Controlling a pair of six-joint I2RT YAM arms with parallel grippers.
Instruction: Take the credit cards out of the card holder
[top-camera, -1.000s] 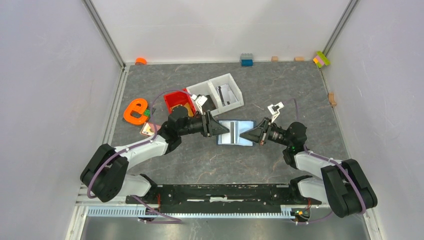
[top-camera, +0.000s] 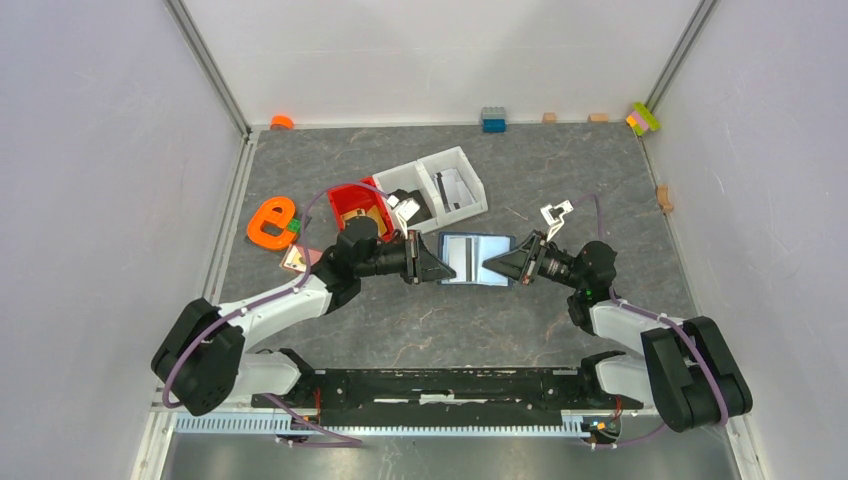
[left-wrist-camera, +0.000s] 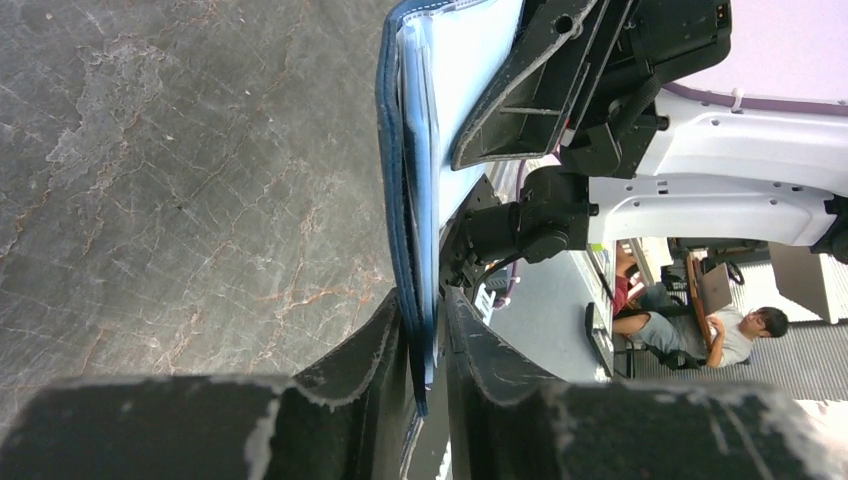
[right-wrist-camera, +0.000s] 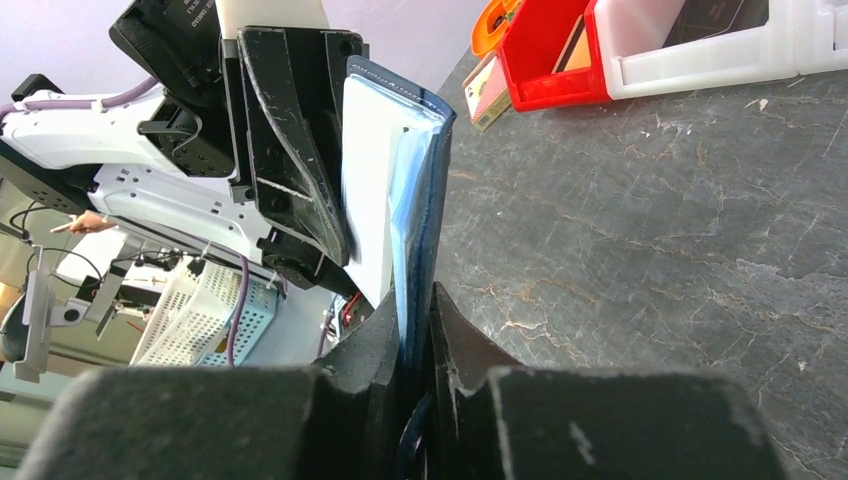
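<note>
A blue-edged card holder with pale sleeves (top-camera: 462, 258) is held open between my two grippers over the middle of the table. In the right wrist view, my right gripper is shut on the holder (right-wrist-camera: 420, 210), which stands on edge with its pale inner faces toward the other arm. In the left wrist view, my left gripper has its fingers close round the near edge of the holder (left-wrist-camera: 395, 180); whether they grip it is hard to tell. No separate card is clearly visible outside the holder.
A red bin (top-camera: 345, 200) and white bins (top-camera: 470, 205) stand behind the holder. An orange toy (top-camera: 262, 224) and a small box (top-camera: 294, 257) lie at the left. The front and right table areas are fairly clear.
Since a second ago my right gripper and the holder have shifted slightly toward the back of the table, and my left gripper toward the front. Little differs from a second ago.
</note>
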